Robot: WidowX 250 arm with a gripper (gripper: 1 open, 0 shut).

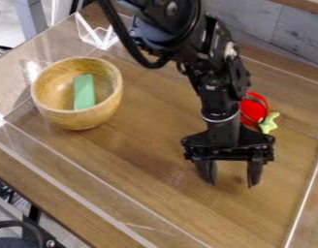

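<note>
My black gripper (pixel 231 174) hangs over the right half of the wooden table, pointing down, its two fingers apart with nothing seen between them. Behind it, partly hidden by the arm, lie a red round object (pixel 252 108) and a small light-green item (pixel 268 124). At the left stands a wooden bowl (pixel 74 113) with a green block (pixel 84 91) inside.
The bare tabletop (pixel 143 170) is clear in front of and left of my gripper. Clear strips or edging run along the table's left and right sides. A wall stands at the back right, and cables lie off the lower-left edge.
</note>
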